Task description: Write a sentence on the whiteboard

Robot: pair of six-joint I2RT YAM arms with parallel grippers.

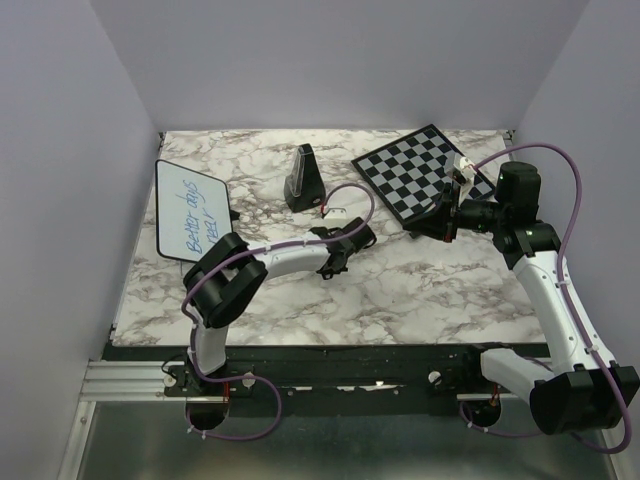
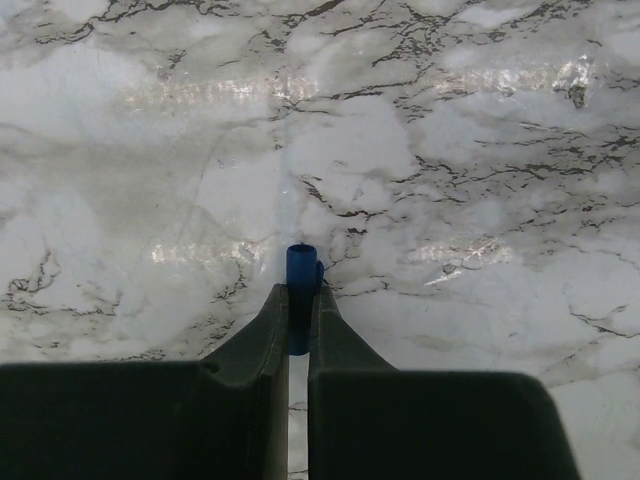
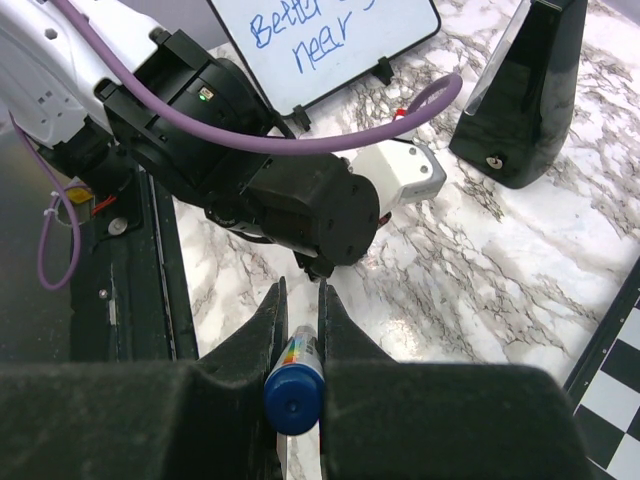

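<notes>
The whiteboard at the left carries blue handwriting, "Better days near", also visible at the top of the right wrist view. My left gripper is low over the bare marble at the centre; in its wrist view a small blue cap sits between its fingertips, though whether they grip it is unclear. My right gripper hangs near the chessboard, shut on a marker with a blue end.
A black wedge-shaped stand stands at the back centre. The chessboard lies at the back right. Marble table is clear in the front middle.
</notes>
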